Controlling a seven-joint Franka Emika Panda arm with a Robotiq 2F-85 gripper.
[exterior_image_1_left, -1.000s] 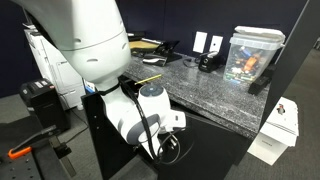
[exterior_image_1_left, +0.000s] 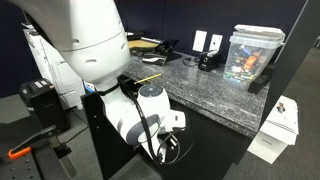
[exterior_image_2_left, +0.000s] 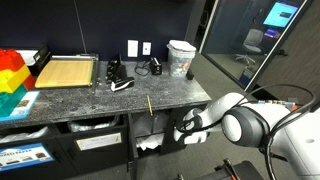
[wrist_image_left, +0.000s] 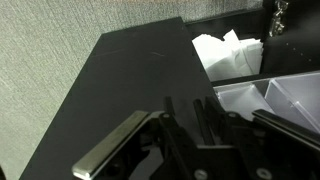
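Observation:
My gripper is low over a flat black panel (wrist_image_left: 125, 85) in the wrist view, with its fingers open. Between the fingertips I can make out no object. To the panel's right are a crumpled white sheet (wrist_image_left: 228, 54) and white bins (wrist_image_left: 242, 98). In exterior view 2 the gripper (exterior_image_2_left: 180, 133) is below counter height, in front of the dark cabinets. My white arm (exterior_image_1_left: 95, 45) hides most of the gripper in exterior view 1. Whether the fingers touch the panel is unclear.
Above the gripper runs the grey countertop (exterior_image_2_left: 110, 100), a hard edge. It bears a lidded clear tub (exterior_image_1_left: 250, 55), a black device (exterior_image_2_left: 120, 78) and a wooden board (exterior_image_2_left: 66, 72). A white box (exterior_image_1_left: 275, 130) stands at the right. Open grey floor (wrist_image_left: 45, 60) lies beyond the panel.

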